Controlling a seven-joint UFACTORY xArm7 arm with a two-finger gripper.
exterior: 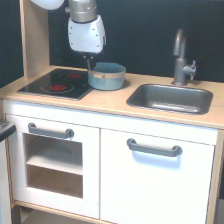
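Note:
A blue-grey pot (109, 80) stands upright on the wooden counter, just right of the black stovetop (50, 84). Coming down from the top left, the white arm ends in my gripper (91, 64), whose dark fingers are at the pot's left rim. The fingers are small and dark against the dark wall, so I cannot tell whether they are open or shut, or whether they touch the rim. The pot's inside is mostly out of sight.
A grey sink (171, 98) with a tall dark faucet (181, 58) is set into the right side of the counter (118, 104). Below are white cabinet doors with dark handles (154, 150). The stovetop is clear.

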